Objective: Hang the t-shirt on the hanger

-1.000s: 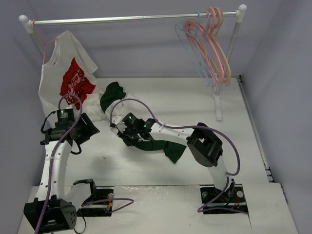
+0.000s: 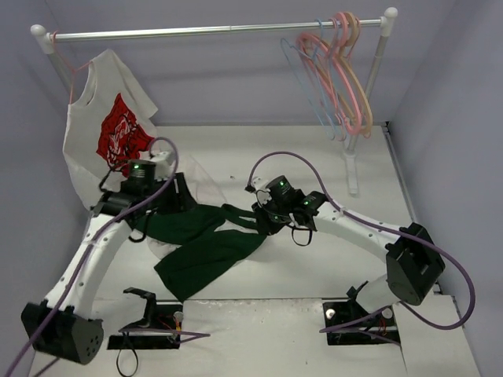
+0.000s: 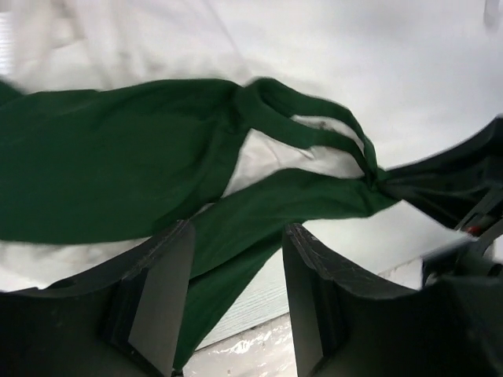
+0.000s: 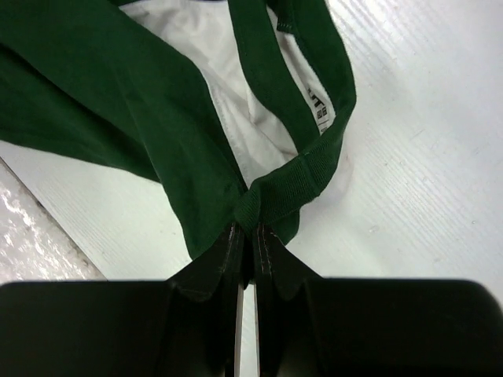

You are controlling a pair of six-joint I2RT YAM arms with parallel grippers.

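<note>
A dark green and white t-shirt lies spread and creased on the white table. Its collar edge is pinched by my right gripper, low over the table; in the right wrist view the fingers are closed on green ribbed cloth. My left gripper hovers over the shirt's left part. Between its fingers is a clear gap, with green cloth lying below and not gripped. Pink, blue and tan hangers hang at the right end of the rail.
The metal rail spans the back. A white shirt with a red print hangs at its left end, close behind my left arm. Bare table lies to the right, around the right forearm.
The right gripper is now further to the right, and the cloth is spread flatter. My left arm has swung right, over the shirt.
</note>
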